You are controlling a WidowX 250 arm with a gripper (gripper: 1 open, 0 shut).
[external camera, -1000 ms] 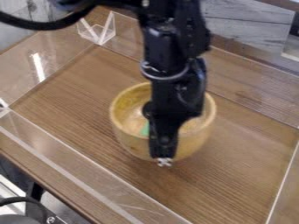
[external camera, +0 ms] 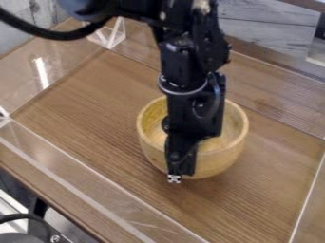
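Note:
A round yellow bowl sits on the wooden table, mostly behind my black gripper. My gripper reaches down at the bowl's near side and is shut on it, its fingertips by the front wall. The inside of the bowl is largely hidden by the gripper and arm.
Clear plastic edges or panels line the left side and top left of the table. A marble-patterned wall stands at the back. Bare wood lies to the left, right and front of the bowl.
The bowl has shifted slightly to the right since a second ago.

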